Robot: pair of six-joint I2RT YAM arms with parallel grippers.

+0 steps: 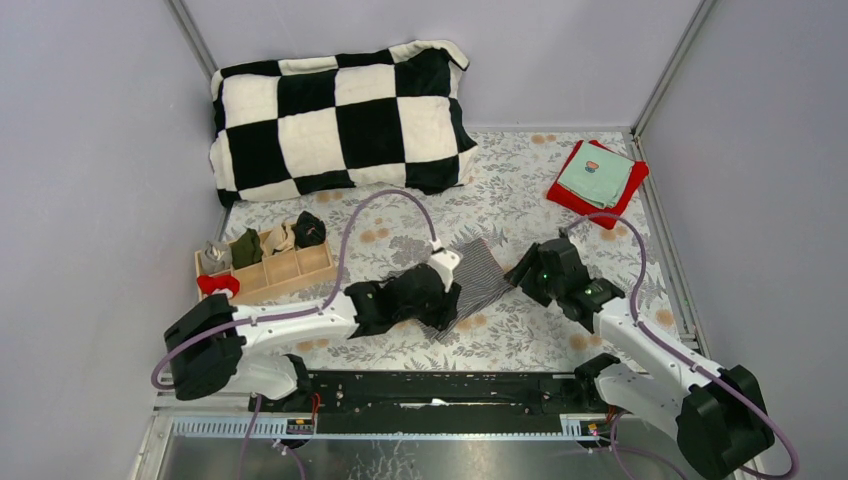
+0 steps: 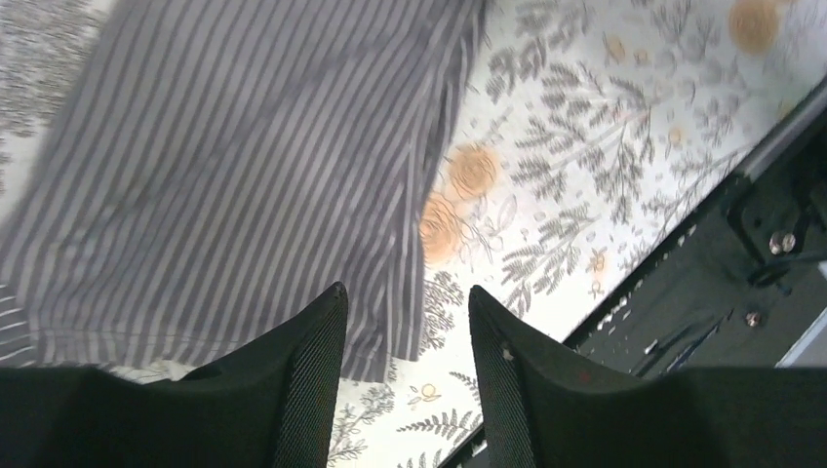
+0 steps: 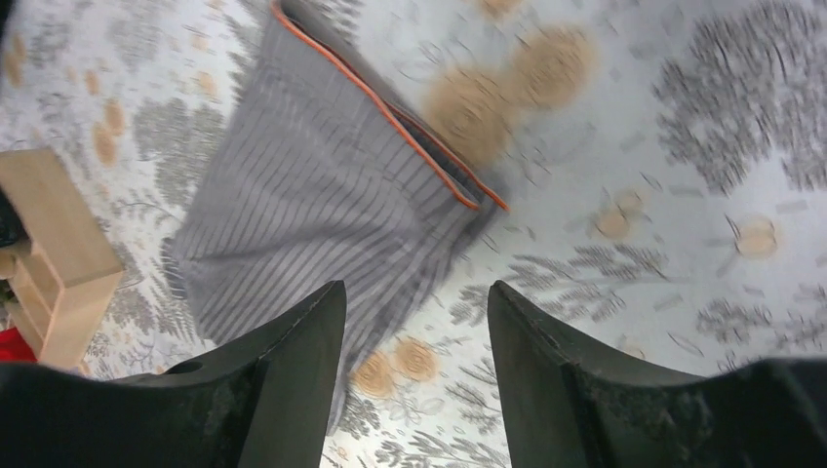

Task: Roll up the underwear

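Observation:
Striped grey underwear (image 1: 478, 275) lies spread on the patterned table, slanted between my two arms. In the left wrist view the striped cloth (image 2: 263, 185) fills the left half, its narrow folded end lying just ahead of my left gripper. That gripper is part open, with no cloth between its fingers. The right wrist view shows the orange-edged waistband of the underwear (image 3: 390, 117) beyond my right gripper, which stands open and empty. From above, the left hand hides the near-left part of the cloth.
A wooden divided box (image 1: 290, 268) with several rolled garments stands at the left. At the back lies a checkered cushion (image 1: 345, 120). A green folded cloth (image 1: 597, 175) rests on a red one at the back right. Bare table shows right of the underwear.

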